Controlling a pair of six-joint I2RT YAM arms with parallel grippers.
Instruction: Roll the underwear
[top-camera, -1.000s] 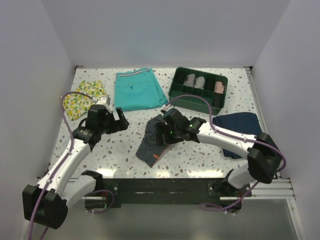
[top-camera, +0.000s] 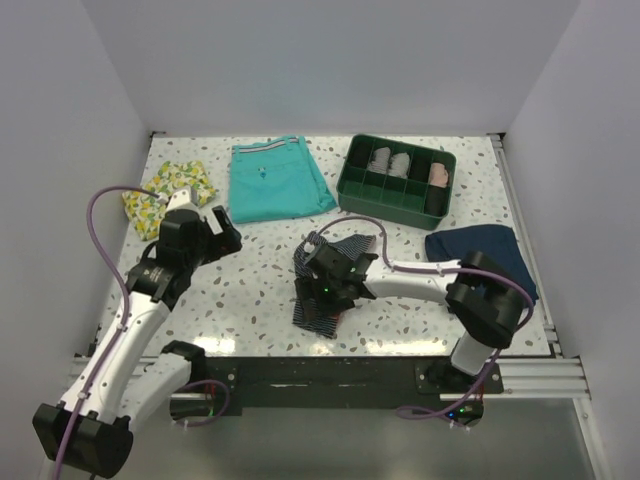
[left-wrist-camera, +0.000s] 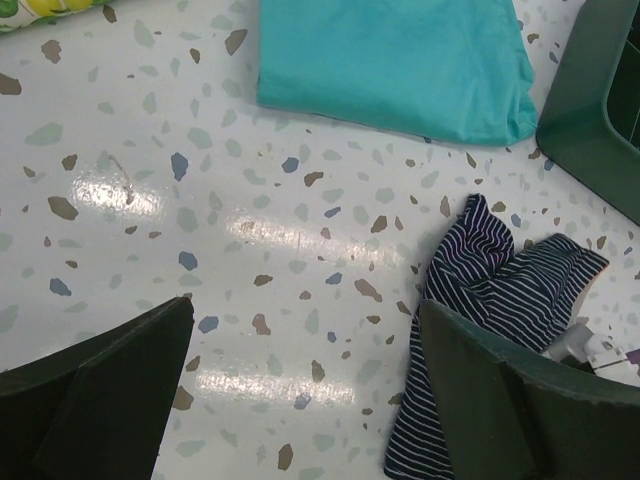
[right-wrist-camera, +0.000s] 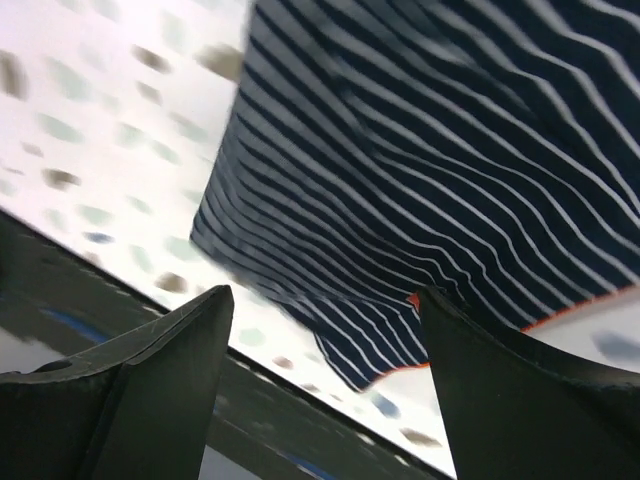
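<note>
The dark navy, white-striped underwear lies rumpled near the front middle of the speckled table, with a small orange edge showing in the right wrist view. My right gripper is open, low over the underwear, whose striped fabric lies between and beyond the fingers; the top view hides part of it beneath the arm. My left gripper stands open to the left, above bare table, with nothing between its fingers.
A teal cloth and a yellow floral cloth lie at the back left. A green compartment box with rolled items stands at the back right, a navy cloth at the right. The table left of the underwear is clear.
The underwear's front part has shifted to the right and now points more straight toward the front. My right gripper has moved slightly toward the front. My left arm has moved left from a second ago.
</note>
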